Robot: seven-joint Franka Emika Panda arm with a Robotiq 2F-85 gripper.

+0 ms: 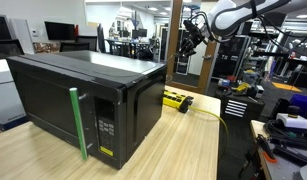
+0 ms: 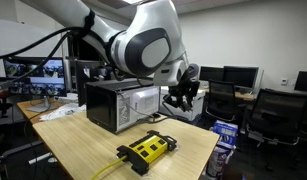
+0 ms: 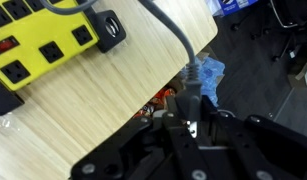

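Observation:
My gripper is shut on the plug end of a grey cable, which runs off past the top of the wrist view. A yellow power strip with black outlets lies on the wooden table below, apart from the gripper. Part of the strip fills the upper left of the wrist view. In the second exterior view the gripper hangs high above the table's far side. A black microwave stands on the table, its door closed.
A green strip runs up the microwave's front. The strip's yellow cord trails over the table edge. Bare wooden tabletop lies in front of the microwave. Office chairs stand beyond the table.

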